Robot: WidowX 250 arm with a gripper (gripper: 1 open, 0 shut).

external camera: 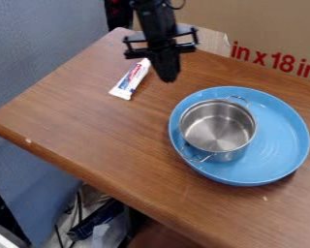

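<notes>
My black gripper [169,66] hangs at the top centre, right of and above a white, red and blue toothpaste tube [129,79] lying on the wooden table [80,121]. Whether the gripper is open or shut is unclear. A steel pot [217,131] with wire handles stands on a blue plate [285,136] on the right.
A cardboard box [274,29] with red lettering is behind the table. A grey padded surface [28,68] is at the left. The table's front-left area is bare, with clutter below its edge.
</notes>
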